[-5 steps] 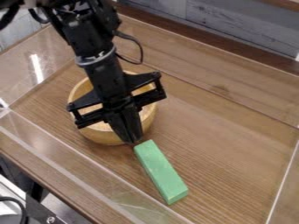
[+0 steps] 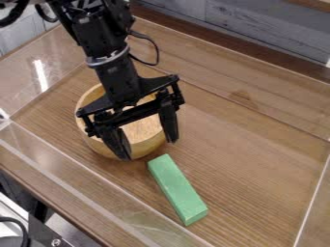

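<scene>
The black gripper [image 2: 137, 135] stands open over a round tan bowl [image 2: 100, 96], its two fingers pointing down and spread to either side over the bowl. The arm reaches in from the top and hides part of the bowl. A light green rectangular block [image 2: 178, 190] lies on the wooden table just in front of the bowl, to its lower right. Whether anything lies inside the bowl under the gripper is hard to tell.
The wooden table [image 2: 258, 116] is clear to the right of the bowl and behind it. A black cable lies at the lower left edge.
The gripper's fingers have spread apart to the sides compared with a second ago, when they were closer together over the bowl. The green block and bowl look unmoved.
</scene>
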